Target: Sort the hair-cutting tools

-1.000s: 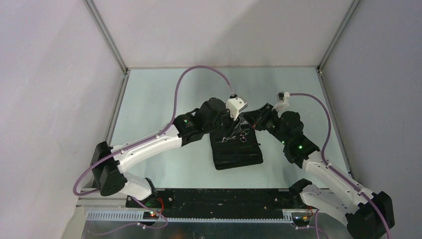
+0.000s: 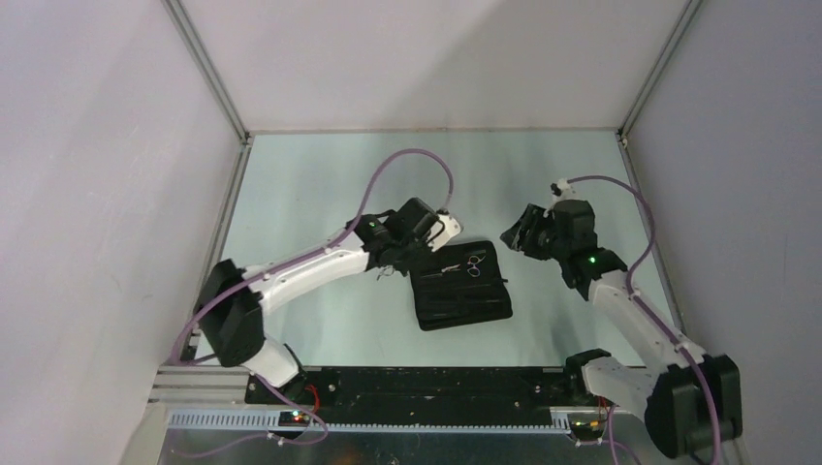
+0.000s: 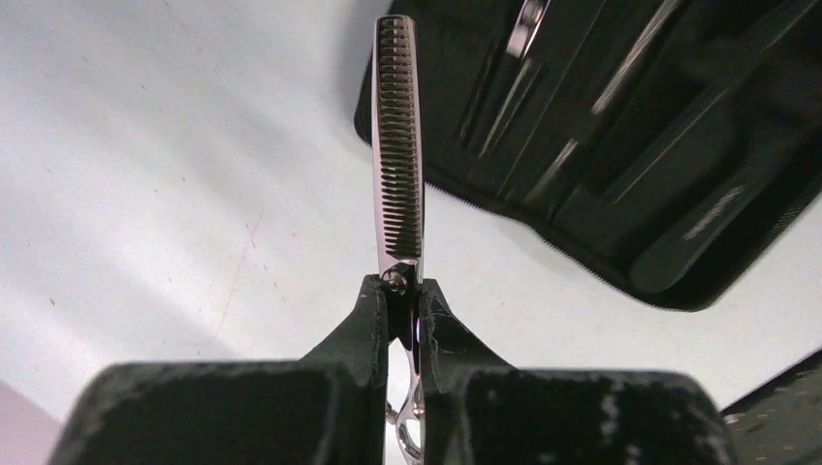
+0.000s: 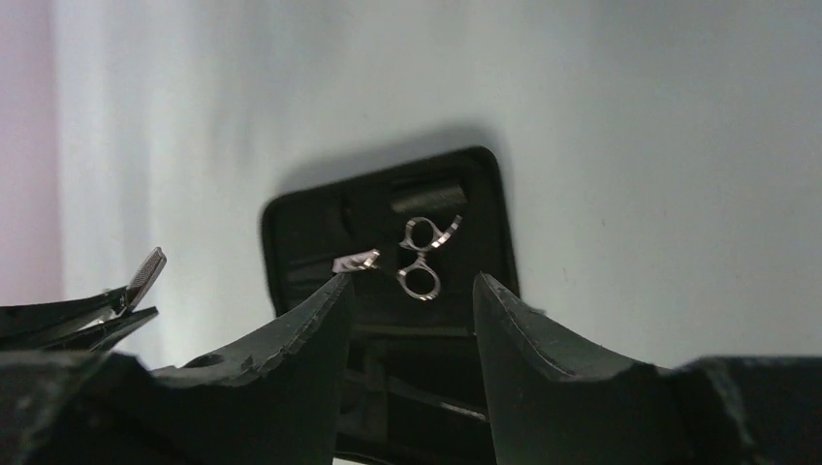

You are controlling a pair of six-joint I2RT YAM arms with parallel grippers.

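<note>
My left gripper is shut on thinning scissors (image 3: pixel 397 136), toothed blade up and finger rings below; in the top view it (image 2: pixel 407 262) hangs by the left side of the black tool case (image 2: pixel 456 310). In the right wrist view the case (image 4: pixel 485 223) holds scissors with silver rings (image 4: pixel 421 250) and another small silver piece (image 4: pixel 354 262). My right gripper stands open, nothing visible between its fingers, right of and above the case. The left gripper's held scissors (image 4: pixel 145 276) also show at that view's left edge.
Bare white table (image 2: pixel 320 194) surrounds the case, with most free room behind it and to the left. Walls with metal rails bound both sides and the back. A dark strip (image 2: pixel 436 387) runs along the front edge.
The two grippers, close together above the case before, have separated: my left one moved left and down the view with the scissors, my right one moved right.
</note>
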